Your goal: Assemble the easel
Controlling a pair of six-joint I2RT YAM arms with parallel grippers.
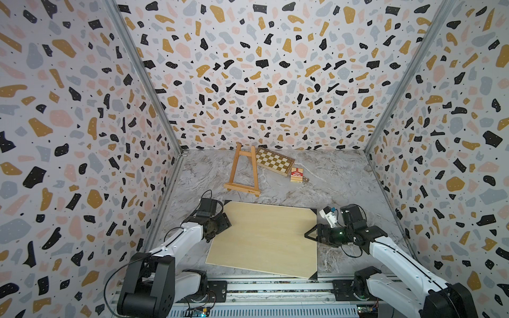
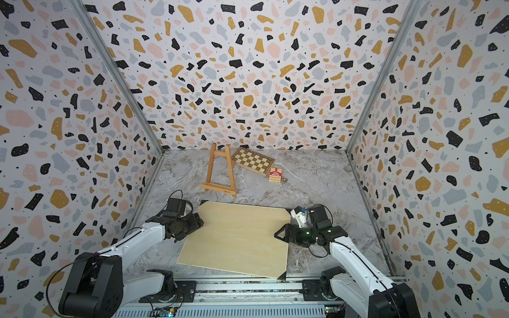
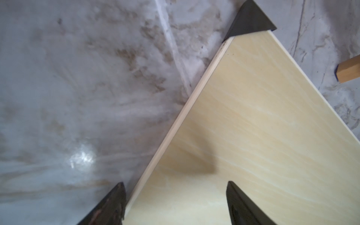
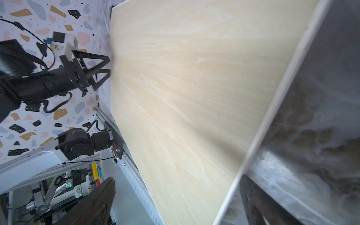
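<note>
A pale wooden board [image 1: 265,241] with dark corner pieces lies flat across the front of the marble table, slightly skewed. My left gripper hovers at the board's left edge, fingers apart with the edge between them. My right gripper is at the board's right edge, open, one finger near that edge; whether it touches is unclear. Behind the board, the wooden easel frame [image 1: 233,169] stands upright on the table, a crossbar at each end.
A checkered board [image 1: 273,160] and a small red-and-cream box [image 1: 297,175] lie at the back, right of the frame. The marble table [image 1: 344,177] has free room at back right and far left.
</note>
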